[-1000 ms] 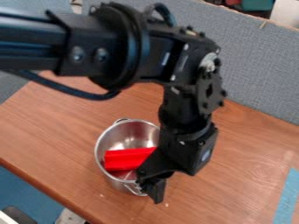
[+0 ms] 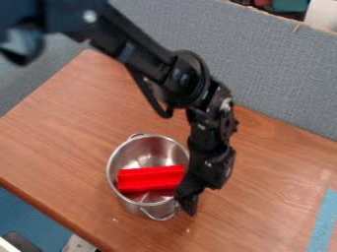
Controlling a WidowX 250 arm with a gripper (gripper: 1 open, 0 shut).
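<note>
A metal pot (image 2: 132, 157) with loop handles sits on the wooden table (image 2: 59, 138), a red block (image 2: 142, 179) lying inside it. My black gripper (image 2: 187, 197) is low at the pot's right side, over part of its rim and beside the red object's right end. Its fingers are open; the arm hides some of the pot's right side.
A grey padded wall (image 2: 263, 74) runs along the back. A strip of blue tape (image 2: 320, 221) lies at the right. The table is clear at the left and right of the pot.
The upper arm has swung back toward the upper left and looks smaller. The gripper has shifted slightly, staying beside the pot; the pot and red object look unmoved.
</note>
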